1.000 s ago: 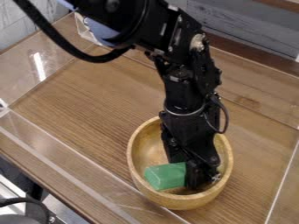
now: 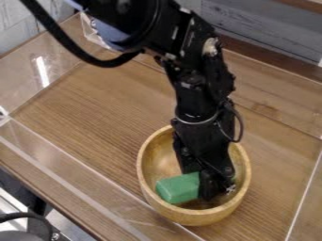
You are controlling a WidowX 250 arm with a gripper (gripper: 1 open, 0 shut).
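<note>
A round light wooden bowl (image 2: 161,158) stands on the wooden table in the lower middle. Inside it, at the lower left, lies a green block (image 2: 179,188). My black gripper (image 2: 205,179) reaches down into the bowl from above, its fingertips at the block's right end. It is shut on the green block, as far as shows; the fingertips are dark and partly hidden.
The wooden tabletop (image 2: 88,104) is clear to the left and behind the bowl. A low wall or ledge runs along the back. Clear strips and a dark edge with cables lie at the lower left.
The arm and gripper have shifted very slightly within the bowl; the block stays in about the same place.
</note>
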